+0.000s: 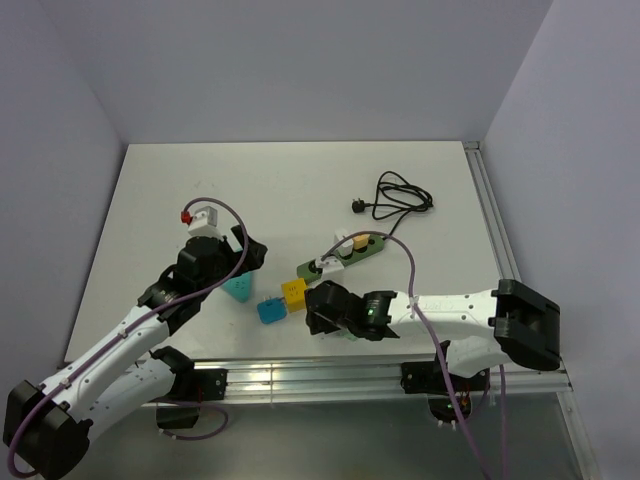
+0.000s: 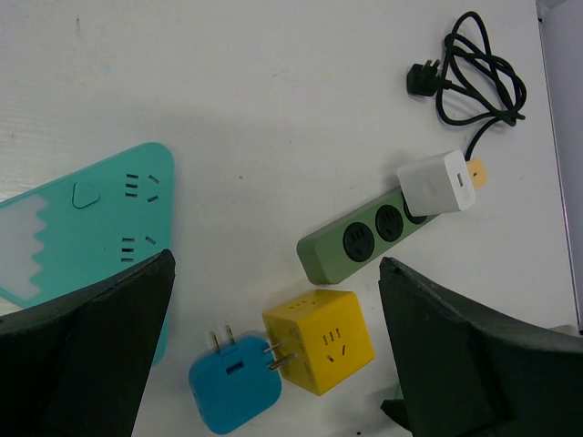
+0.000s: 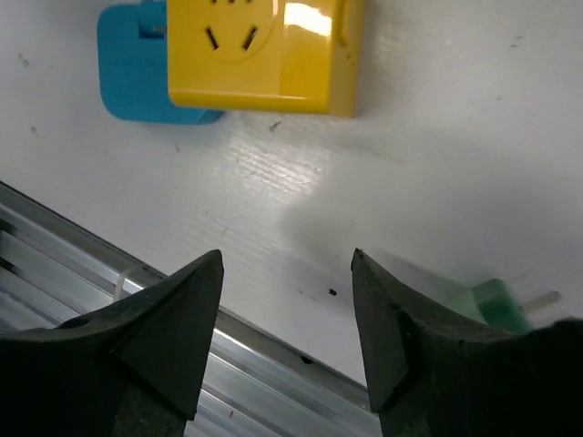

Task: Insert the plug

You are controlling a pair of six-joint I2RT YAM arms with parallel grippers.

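Note:
A blue plug (image 2: 235,384) lies beside a yellow cube socket (image 2: 321,340); its prongs point to the back, away from the cube, and the prongs between the two are the cube's own. Behind them is a green power strip (image 2: 357,238) with a white plug (image 2: 437,185) and a yellow plug (image 2: 477,171) at its far end. My right gripper is parted above bare table, just to the right of the cube, nothing between its fingers. Over the table's left side, my left gripper stands open and empty.
A teal board (image 2: 100,218) lies under the left arm. A black cable with a plug (image 1: 400,196) is coiled at the back right. A small green plug (image 3: 492,305) lies near my right gripper. The back left of the table is clear.

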